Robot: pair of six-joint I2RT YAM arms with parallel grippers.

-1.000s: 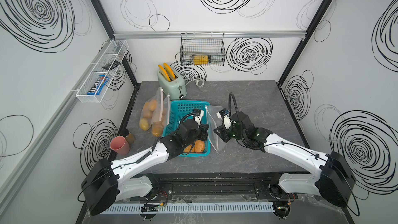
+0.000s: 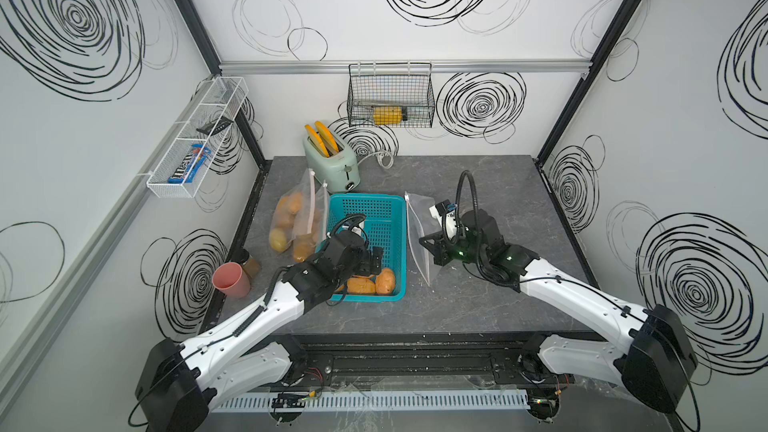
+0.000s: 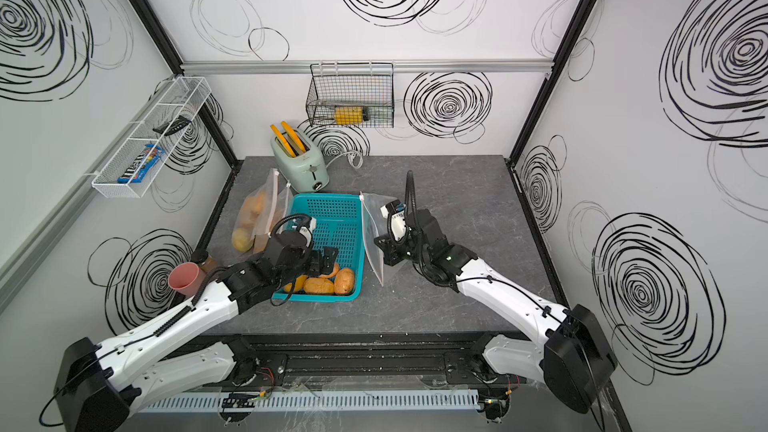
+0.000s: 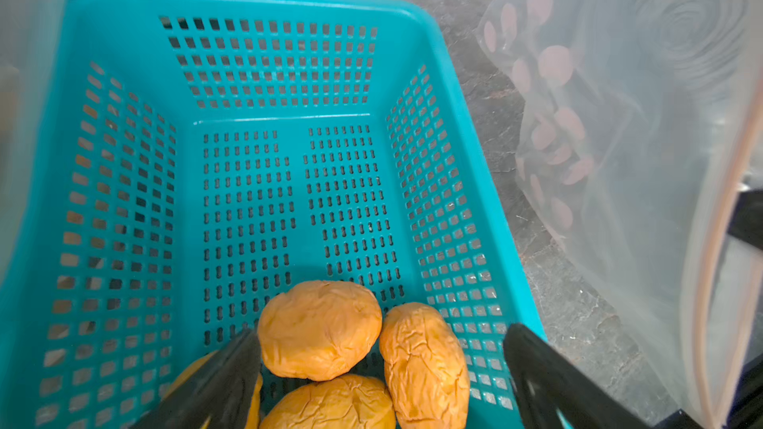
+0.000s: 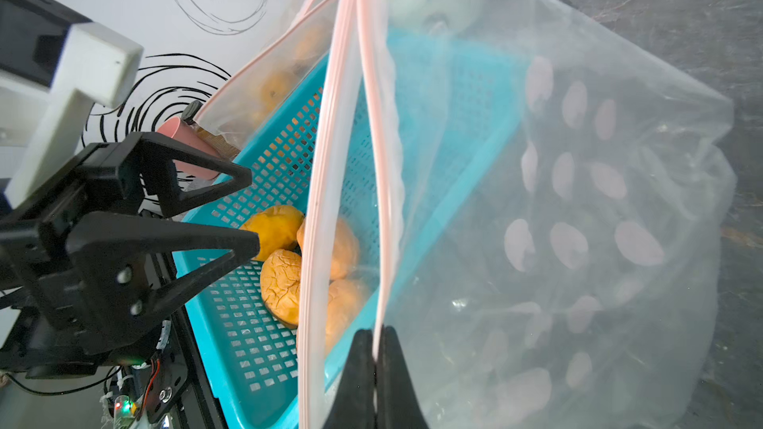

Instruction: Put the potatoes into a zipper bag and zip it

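Several potatoes [image 4: 318,325] lie in the near end of the teal basket [image 4: 429,31]. My left gripper [image 2: 369,260] is open above them, nothing between its fingers. My right gripper is shut on the zipper edge of an empty clear bag [image 5: 604,310], which hangs upright beside the basket's right side, its two zip strips slightly apart in the right wrist view. Left of the basket, clear bags [image 2: 284,220] with potatoes inside stand on the counter.
A green toaster [image 2: 336,168] stands behind the basket. A pink cup [image 2: 229,278] and a dark jar [image 2: 248,264] sit at the left edge. The counter's right part is free apart from my right arm. A wire basket [image 3: 349,88] hangs on the back wall.
My left gripper has moved left over the basket, away from the empty bag. My right gripper has moved a little right with that bag.
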